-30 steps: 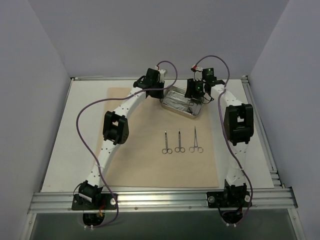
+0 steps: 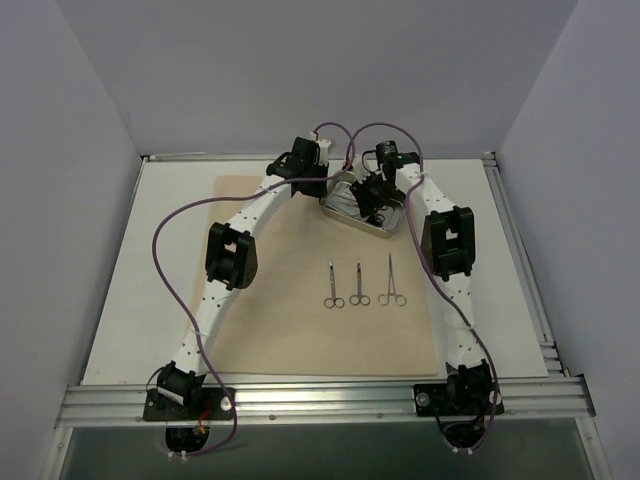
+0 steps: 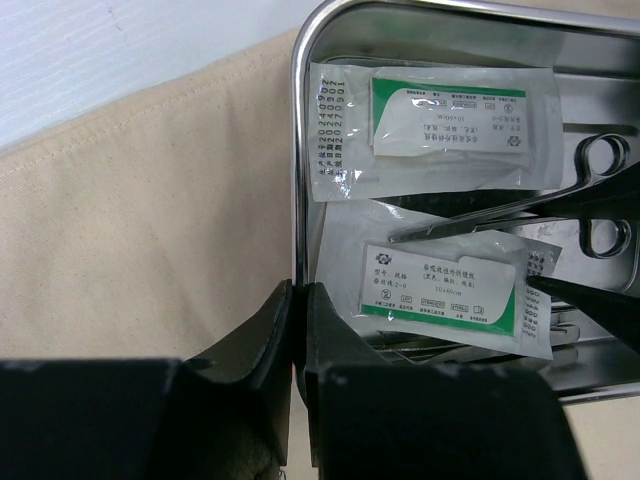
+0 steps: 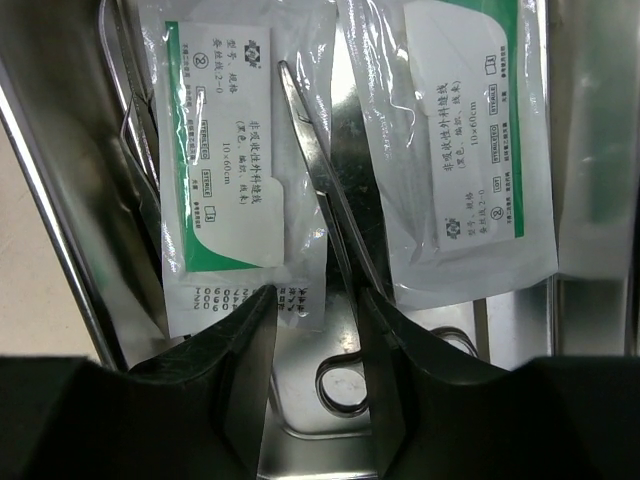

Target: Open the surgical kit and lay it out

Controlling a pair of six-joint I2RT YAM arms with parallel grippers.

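The steel tray point(image 2: 385, 229) sits at the back of the mat; my left gripper is shut on its rim. Inside lie two suture packets point(image 3: 440, 130) with green labels, a scissor-like steel instrument point(image 4: 325, 180) with ring handles, and more instruments point(image 4: 140, 120) partly hidden. My right gripper is open over the tray, its fingertips either side of the ringed instrument's shanks. On the mat stand out three ringed instruments in a row point(image 2: 333, 290).
The beige mat point(image 2: 280, 330) is clear at left and front. The white table point(image 2: 130, 280) shows around it.
My right gripper has moved left and down into the tray, over the ringed instrument. The left gripper has stayed at the rim.
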